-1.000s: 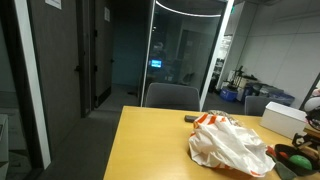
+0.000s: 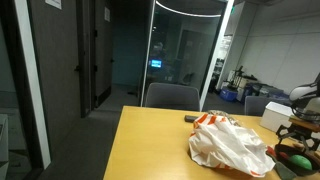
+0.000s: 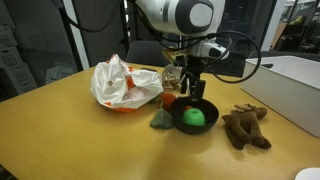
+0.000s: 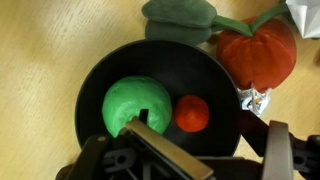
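Inside a black bowl (image 4: 95,75) lie a green ball (image 4: 130,98) and a smaller red ball (image 4: 191,113). The bowl (image 3: 209,108) stands on the table near the middle right in exterior view 2, the green ball (image 3: 193,116) showing in it. Just over the bowl, my gripper (image 3: 192,92) points downward. From the wrist, dark finger parts reach in at the lower left and lower right, with the red ball visible between and beyond them. Whether the fingers touch or hold anything cannot be made out; the ends are partly hidden.
A red plush vegetable (image 4: 258,55) and a grey-green plush (image 4: 180,15) lie close beside the bowl. A brown plush toy (image 3: 245,125) sits on its other side. A crumpled white and red bag (image 3: 125,88) lies farther left. The table's near left (image 3: 80,145) is clear.
In exterior view 1 the arm has come farther into view at the right edge, moving left and slightly higher over the bowl. The bag and table objects look unmoved.
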